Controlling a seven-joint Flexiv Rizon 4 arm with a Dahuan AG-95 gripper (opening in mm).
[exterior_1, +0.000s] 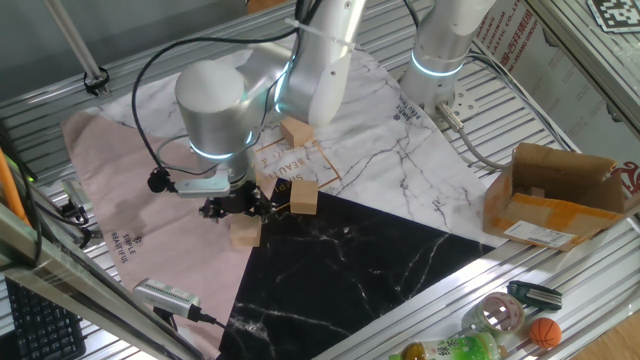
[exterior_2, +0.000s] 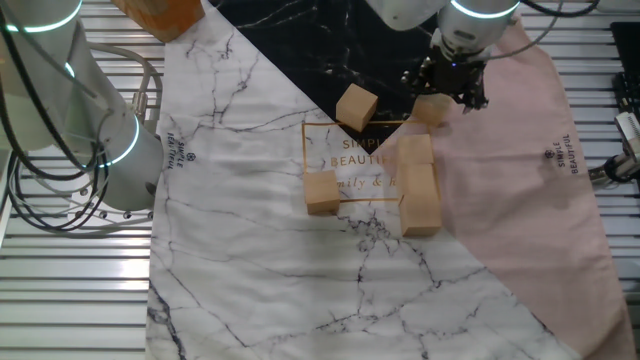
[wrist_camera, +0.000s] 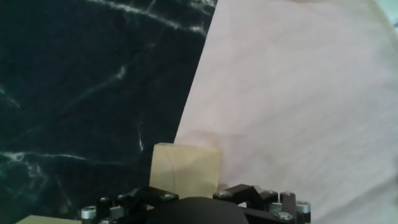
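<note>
My gripper (exterior_1: 236, 208) hangs low over the table with its fingers spread wide. Close by its fingers is a light wooden block (exterior_1: 245, 232) at the border of the pink and black cloth areas. In the wrist view that block (wrist_camera: 185, 168) shows between the two finger linkages, its lower part hidden by the gripper body. Exterior view 2 has the gripper (exterior_2: 450, 88) just over or beside the same block (exterior_2: 431, 110); contact cannot be made out. Another block (exterior_2: 357, 107) sits on the black corner, and one (exterior_2: 321, 192) on the white part.
Blocks in a row (exterior_2: 420, 195) lie near the gripper, partly hidden by the arm in exterior view 1. An open cardboard box (exterior_1: 550, 205) stands at the right. A bottle (exterior_1: 455, 348), tape roll (exterior_1: 500, 312) and small ball (exterior_1: 545, 332) lie by the front edge. The black area is mostly clear.
</note>
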